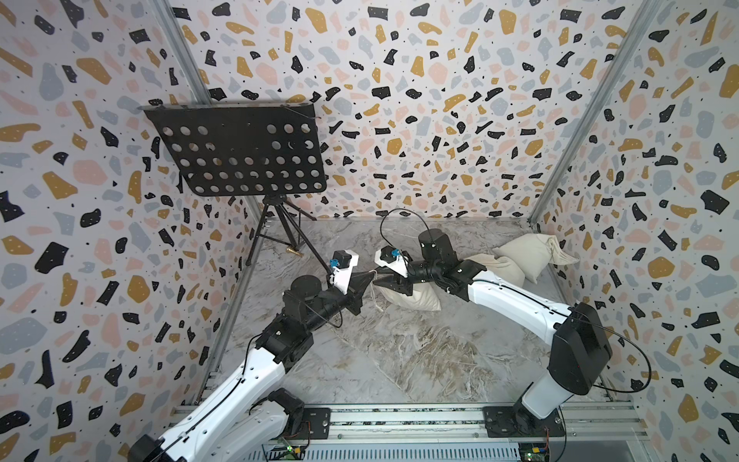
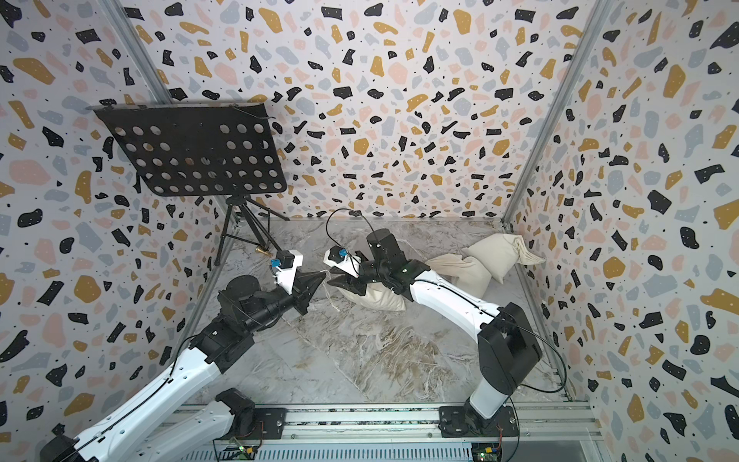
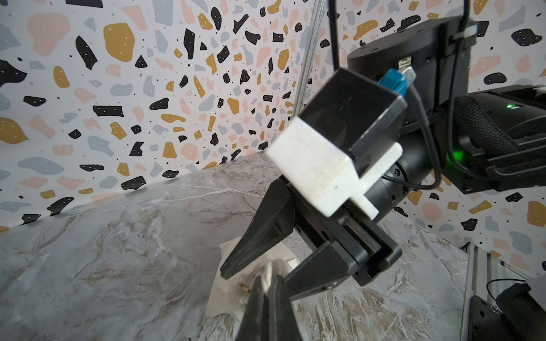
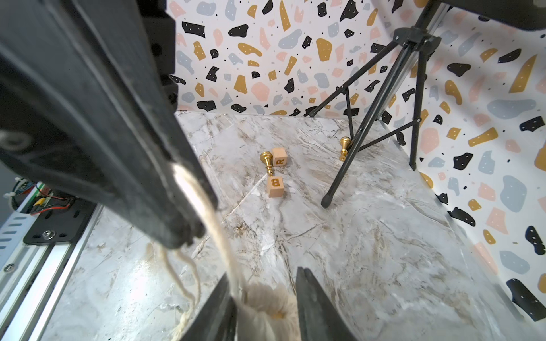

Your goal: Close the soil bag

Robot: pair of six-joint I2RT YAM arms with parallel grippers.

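Note:
The cream soil bag [image 1: 417,298] lies on the marble floor in the middle, partly covered by my right arm. My left gripper is shut on the bag's drawstring [image 4: 213,224], which runs from its fingertips toward the bag's gathered neck [image 4: 273,301] in the right wrist view. Close in front of it, my right gripper has its fingers apart. The cord and the gathered cloth show in the gap between those fingers, but I cannot tell whether the fingers touch them. A loose cord end [image 4: 182,284] hangs below the left gripper.
Two more cream bags lie at the back right, the farther one [image 1: 531,254] near the wall. A black stand [image 1: 238,150] with tripod legs rises at the back left. Small wooden blocks [image 4: 275,186] and brass pieces [image 4: 345,146] lie on the floor. The front floor is clear.

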